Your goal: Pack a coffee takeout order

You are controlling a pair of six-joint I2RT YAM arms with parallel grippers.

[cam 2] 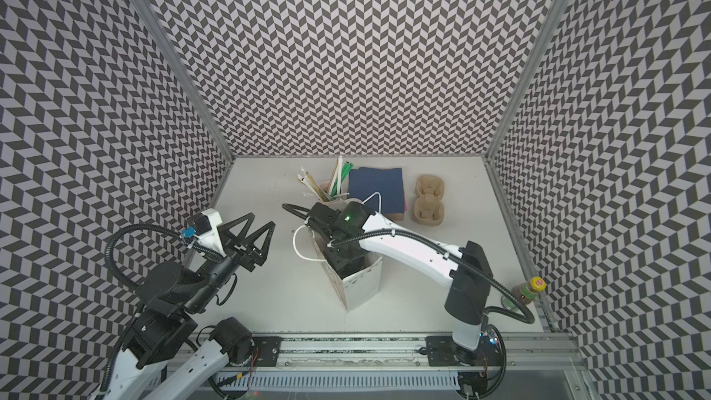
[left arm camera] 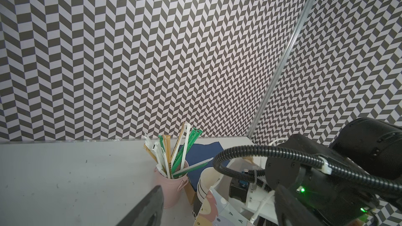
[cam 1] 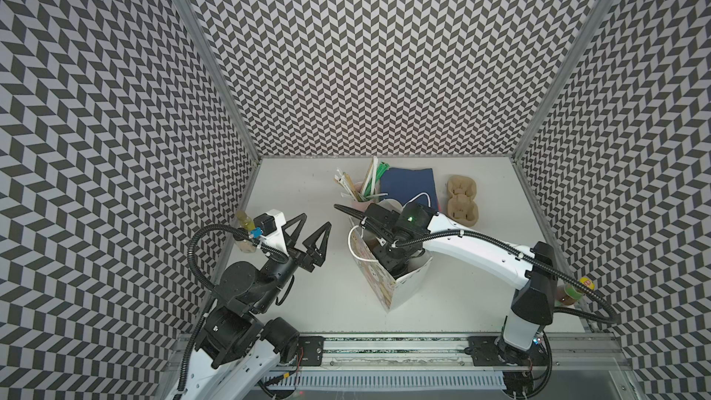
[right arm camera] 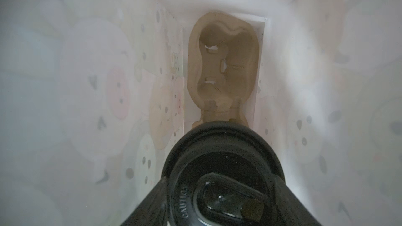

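Inside the white paper bag (cam 1: 403, 291), which stands open mid-table, my right gripper is shut on a cup whose black lid (right arm camera: 222, 159) faces the wrist camera. A brown cardboard cup carrier (right arm camera: 238, 67) lies on the bag's floor; the cup hides its nearer half, so I cannot tell whether the cup touches it. Patterned walls of the bag rise on both sides. Left of the bag, in the air, my left gripper (cam 1: 311, 226) stands open, nothing between its fingers.
Behind the bag are a pink bucket (left arm camera: 170, 192) of straws, a dark blue napkin stack (cam 2: 376, 185) and a second cardboard carrier (cam 1: 462, 200). A yellow-capped bottle (cam 2: 526, 292) stands far right. The table's left rear is clear.
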